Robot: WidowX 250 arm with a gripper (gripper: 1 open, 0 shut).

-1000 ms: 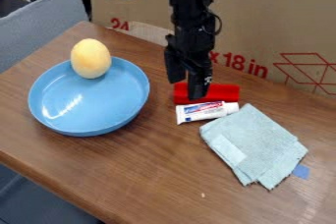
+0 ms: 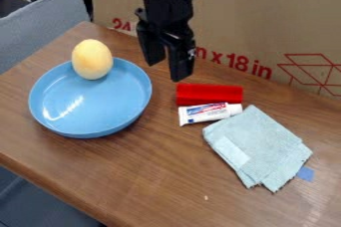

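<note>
My black gripper (image 2: pixel 167 60) hangs above the back middle of the wooden table, up and to the left of a red cylindrical object (image 2: pixel 209 95); whether its fingers are open or shut is unclear. A white tube (image 2: pixel 209 113) with printed label lies just in front of the red object. A yellow round object (image 2: pixel 92 59) sits at the back left, on a blue plate (image 2: pixel 90 107). A folded pale blue cloth (image 2: pixel 260 148) lies at the right.
A cardboard box wall (image 2: pixel 276 42) stands along the back. A grey padded surface (image 2: pixel 34 25) borders the left. The front middle of the table (image 2: pixel 160 186) is clear.
My gripper has moved left and up, away from the red object. The objects on the table look unmoved.
</note>
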